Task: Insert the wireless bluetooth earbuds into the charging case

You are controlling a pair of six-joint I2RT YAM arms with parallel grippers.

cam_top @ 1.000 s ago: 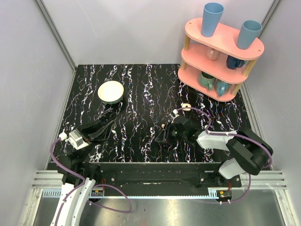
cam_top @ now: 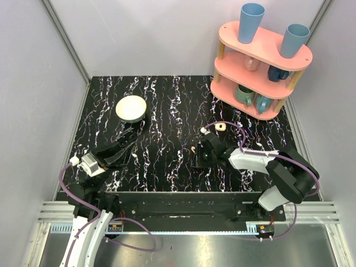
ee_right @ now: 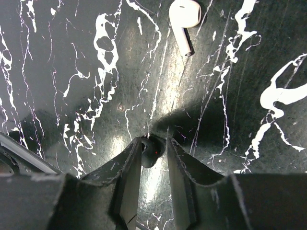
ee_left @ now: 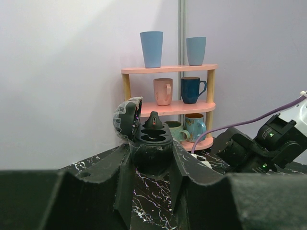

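Note:
A black charging case (ee_left: 151,151) with its lid raised is clamped in my left gripper, held above the table. Round recesses show in its top, and a dark pointed piece (ee_left: 153,120) stands at their back; I cannot tell whether that is an earbud. In the top view the case (cam_top: 128,135) is small and dark. Over the table, my right gripper is part open, pointing down. A dark glossy earbud (ee_right: 151,152) lies at its fingertips, partly hidden by the left finger; a gap shows on its right. Farther off lies a white earbud (ee_right: 184,19).
A pale bowl (cam_top: 131,108) sits at the back left. The pink shelf (cam_top: 261,39) with cups and mugs stands at the back right. A small white box (cam_top: 220,127) rests behind the right arm. The table's middle is largely clear.
The left arm and case have stayed put.

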